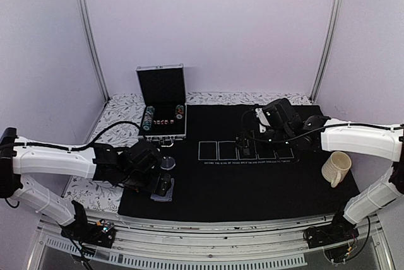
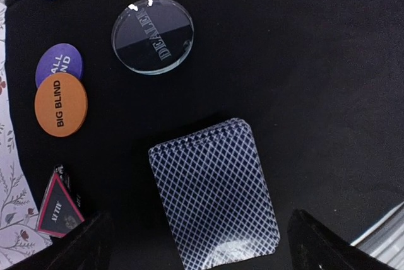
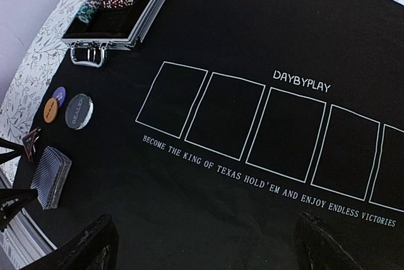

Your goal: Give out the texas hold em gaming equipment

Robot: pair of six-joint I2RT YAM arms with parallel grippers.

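A card deck with a blue-and-white lattice back lies on the black mat. My left gripper is open above it, its two fingers on either side of the deck in the left wrist view. Beyond the deck are the clear dealer button, the orange big blind button and a purple button partly under it. A red-edged black triangle stands at lower left. My right gripper is open over the printed card boxes, empty. An open chip case holds several chip stacks.
A cream mug stands at the mat's right side. The mat's front middle is bare. The case's handle juts toward the buttons. The right arm crosses the mat's right side and covers part of it.
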